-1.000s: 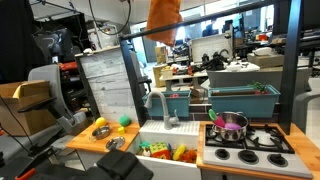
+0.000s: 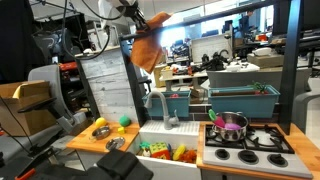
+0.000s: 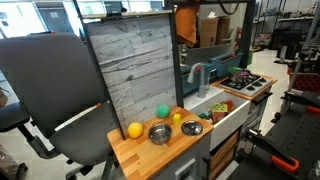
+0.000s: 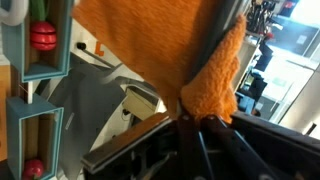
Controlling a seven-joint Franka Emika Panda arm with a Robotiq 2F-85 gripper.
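An orange cloth (image 2: 148, 50) hangs at the dark overhead rail (image 2: 215, 14), near its left end, covering a stretch of it. Its upper part is bunched at my gripper (image 2: 139, 20), which is up at rail height. From the wrist, the cloth (image 4: 150, 40) spreads away from the dark fingers (image 4: 165, 150), and its bunched end sits at the gripper, shut on it. The rail (image 4: 222, 28) runs between two parts of the cloth there. In the second exterior view the cloth (image 3: 186, 25) shows beside the grey wooden panel; the fingertips are hard to make out.
Below are a sink tap (image 2: 163, 105), a basin of toy food (image 2: 168, 152), and a pot (image 2: 230, 125) on the stove (image 2: 250, 148). A wooden counter (image 3: 150, 157) holds bowls and small fruit. The grey panel (image 3: 145, 70) stands left of the cloth.
The cloth and my gripper have moved left and down along the rail. The cloth hung straighter and higher before; now it slants down to the left, its lower part well below the rail.
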